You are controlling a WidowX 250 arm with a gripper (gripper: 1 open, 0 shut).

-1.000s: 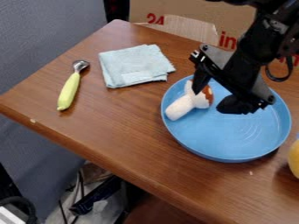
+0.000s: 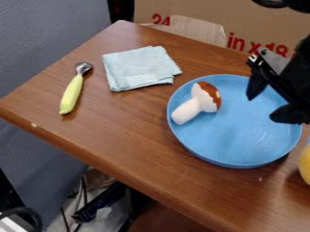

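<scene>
A white toy mushroom with a brown cap (image 2: 194,104) lies on its side on the left part of a blue plate (image 2: 242,145). My black gripper (image 2: 260,80) is at the right edge of the view, over the right side of the plate and apart from the mushroom. Part of it is cut off by the frame, and whether it is open or shut is hard to make out.
A folded pale blue cloth (image 2: 141,66) lies at the back, with a green-handled scoop (image 2: 72,91) to its left. A yellow object (image 2: 304,166) is cut off at the right edge. The wooden table's front left is clear.
My gripper has moved right, away from the mushroom, uncovering more of it and the plate. The mushroom lies in about the same place.
</scene>
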